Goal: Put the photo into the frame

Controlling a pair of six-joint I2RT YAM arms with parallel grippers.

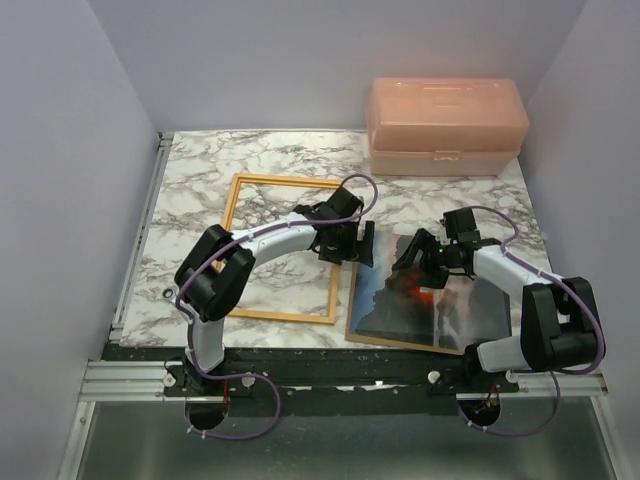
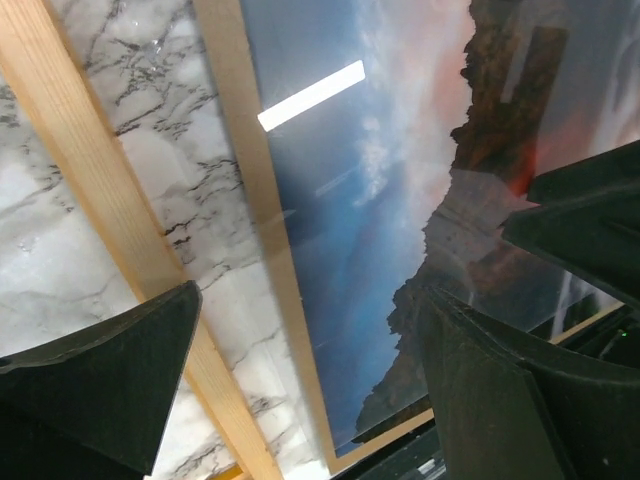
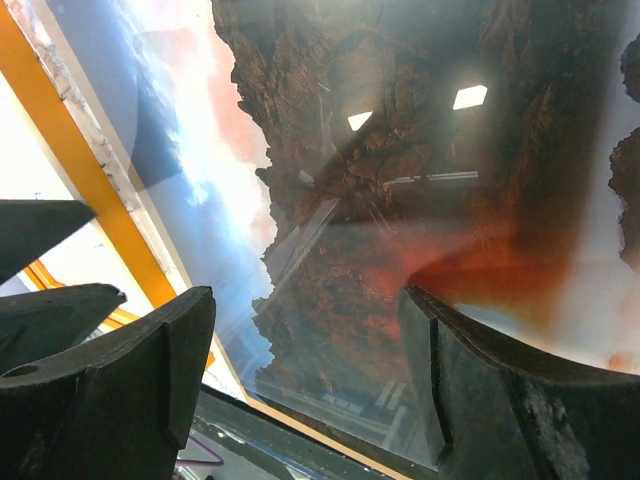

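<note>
The photo, dark with blue sky and an orange patch, lies flat right of the wooden frame, edged by a thin tan border. The frame is empty, with marble showing through it. My left gripper stands open over the photo's left edge; in the left wrist view the photo passes beneath its spread fingers. My right gripper hovers over the photo's back part, its fingers apart. Nothing shows between either pair, and contact with the photo cannot be told.
A pink lidded box stands at the back right. Bare marble lies behind the frame. The two gripper heads are close together above the photo. A dark strip runs along the front edge.
</note>
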